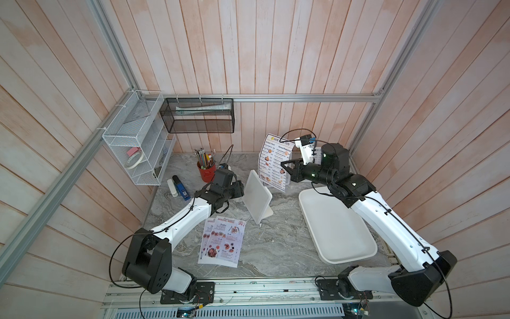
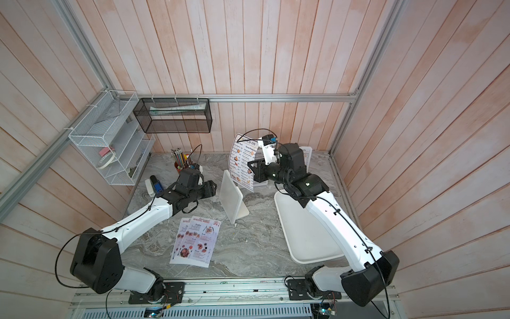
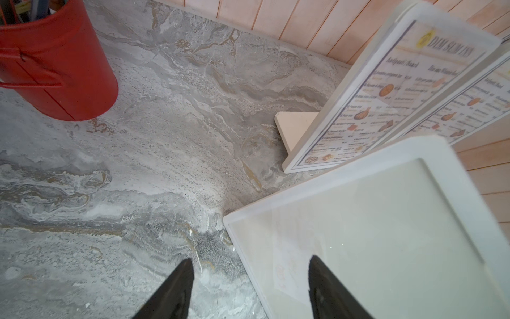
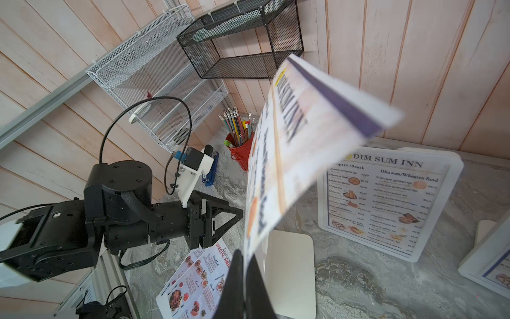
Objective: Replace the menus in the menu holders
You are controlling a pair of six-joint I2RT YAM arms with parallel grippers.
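Note:
A Dim Sum Inn menu sheet (image 1: 273, 162) hangs bent in the air, its edge pinched by my right gripper, which is shut on it. An upright white menu holder (image 1: 257, 197) stands below and to the left of that sheet; its clear face (image 3: 350, 239) shows no menu. My left gripper is open beside this holder, its right finger (image 3: 324, 284) in front of the face in the left wrist view. Two overlapping Special Menu sheets (image 1: 223, 240) lie flat at the front left.
Another holder (image 4: 390, 202) with a Dim Sum Inn menu stands at the back, and a further one (image 4: 494, 260) is partly cut off. An empty white tray (image 1: 340, 228) lies at the right. A red pencil cup (image 1: 207, 171) stands behind my left arm.

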